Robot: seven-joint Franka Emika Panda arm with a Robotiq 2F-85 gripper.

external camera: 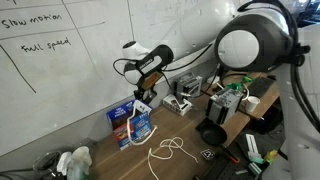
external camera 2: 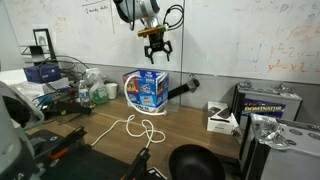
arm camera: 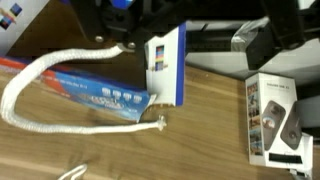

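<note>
My gripper (external camera 2: 158,50) hangs above the blue and red box, its fingers apart and empty. In exterior view 1 the gripper (external camera: 146,88) is small and dark against the whiteboard. The box (external camera 2: 147,91) stands upright on the table with its top open. From the wrist camera its raised flap (arm camera: 166,68) shows between the dark fingers, though lower down. A white rope (arm camera: 42,64) runs over the box's edge, ending in a knotted tip near the flap. More of this rope (external camera: 168,150) lies looped on the table in front.
A small white box (arm camera: 280,122) with a printed picture lies to the right of the blue box. A black pan (external camera 2: 197,160) and metal toasters (external camera 2: 282,155) occupy the right side. Cups and clutter (external camera 2: 85,93) stand at the left. Bare wood lies around the rope.
</note>
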